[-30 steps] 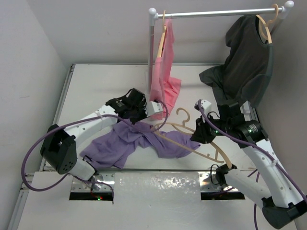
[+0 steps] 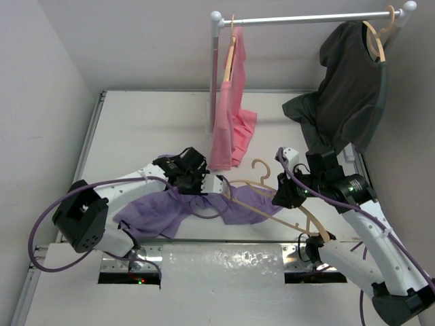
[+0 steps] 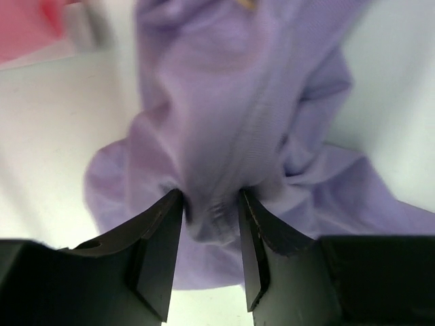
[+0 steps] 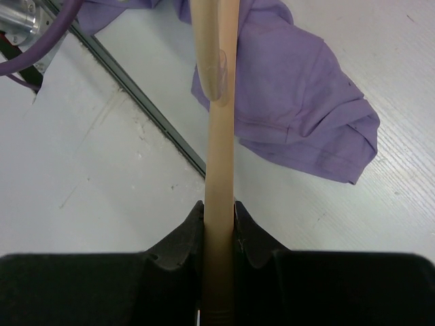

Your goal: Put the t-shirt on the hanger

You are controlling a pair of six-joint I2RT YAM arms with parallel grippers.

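A crumpled purple t-shirt (image 2: 160, 212) lies across the white table, bunched toward its middle. Over its upper part my left gripper (image 2: 197, 191) is lowered. In the left wrist view, a raised purple fold of the t-shirt (image 3: 217, 170) stands between the parted fingers of my left gripper. My right gripper (image 2: 291, 193) is shut on a wooden hanger (image 2: 299, 224), whose hook points to the back and whose left end reaches over the shirt. In the right wrist view, the hanger's bar (image 4: 221, 156) runs between the fingertips of my right gripper.
Behind stands a white rack (image 2: 306, 19). On it hang a pink garment (image 2: 232, 122) near the left post and a dark garment (image 2: 346, 81) at the right. Bare table (image 2: 136, 122) shows at the back left.
My left gripper has come down and toward the front, onto the purple t-shirt. The right gripper and the hanger have shifted only very slightly.
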